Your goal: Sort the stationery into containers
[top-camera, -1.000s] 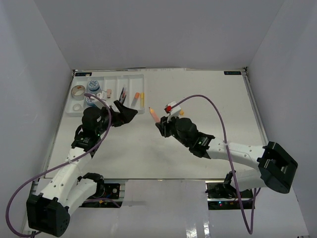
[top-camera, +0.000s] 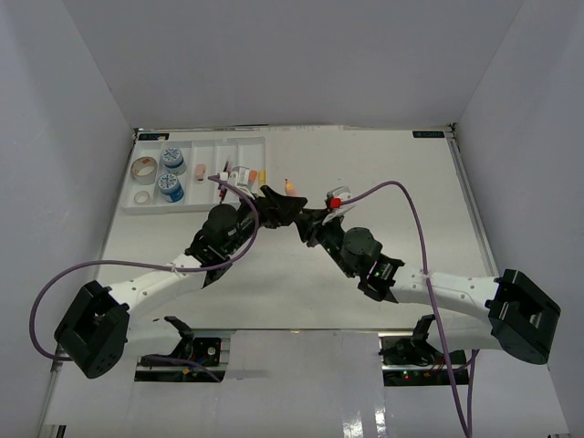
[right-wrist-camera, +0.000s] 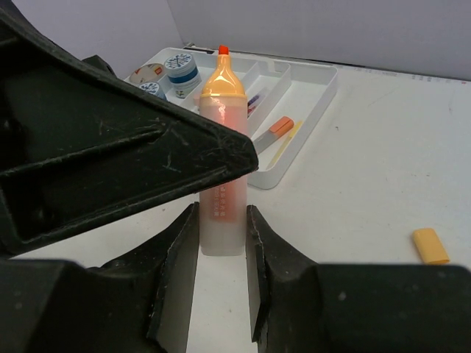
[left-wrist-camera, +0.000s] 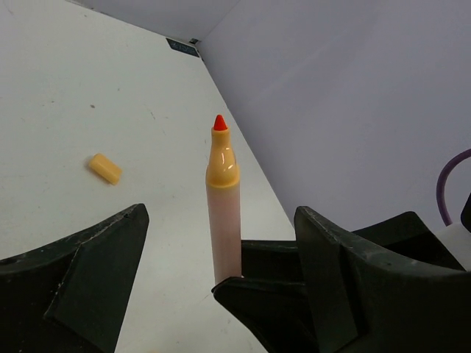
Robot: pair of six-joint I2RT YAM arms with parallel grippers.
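An orange highlighter with a red tip (right-wrist-camera: 223, 132) stands upright in the right wrist view, its lower end pinched by my right gripper. In the left wrist view the same highlighter (left-wrist-camera: 224, 198) rises between the spread fingers of my left gripper, closer to the right-hand one. The left fingers stand apart around it, with no visible grip. Seen from above, both grippers meet near the table's middle, and only the tip end of the highlighter (top-camera: 289, 188) shows. A yellow-orange cap or eraser-like block (left-wrist-camera: 105, 168) lies loose on the table.
The white compartment tray (top-camera: 196, 207) sits at the back left. It holds blue-lidded jars (top-camera: 171, 187), tape (top-camera: 143, 169), and a yellow stick (top-camera: 262, 177) in the right compartment. The table's right side (top-camera: 401, 201) is clear.
My left gripper has moved right from beside the tray to the highlighter. The right gripper, still holding it, has shifted slightly right.
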